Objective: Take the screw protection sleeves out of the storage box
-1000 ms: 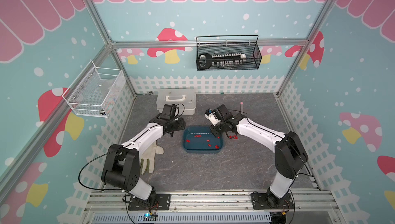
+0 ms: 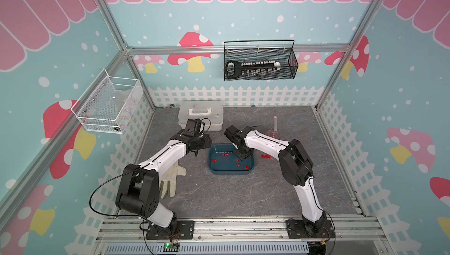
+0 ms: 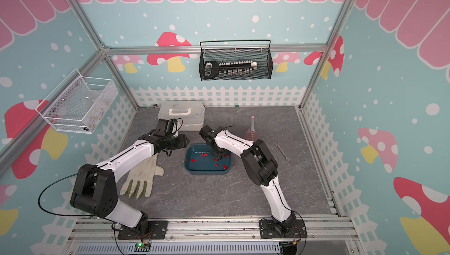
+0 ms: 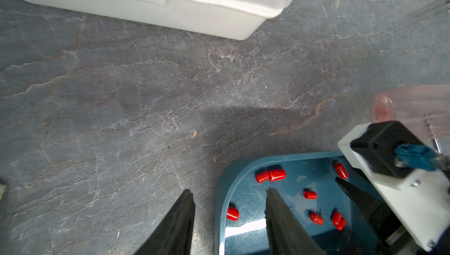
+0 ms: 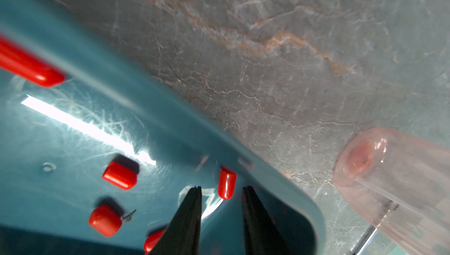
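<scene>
A blue storage box (image 2: 230, 171) sits mid-table with several red sleeves (image 4: 276, 174) inside. More red sleeves (image 2: 265, 156) lie outside, right of it. My right gripper is open over the box, its fingertips either side of an upright-looking red sleeve (image 5: 226, 183) by the box wall, with no grip shown. My left gripper is open above the left edge of the box, nothing seen held between its fingers.
A clear lidded case (image 2: 200, 114) stands behind, a glove (image 3: 140, 180) lies left, a pink bottle (image 5: 389, 175) and a wrench (image 3: 281, 151) lie right. The front table is clear.
My right arm has swung leftward, bringing its gripper over the box's right part. The left arm looks unchanged.
</scene>
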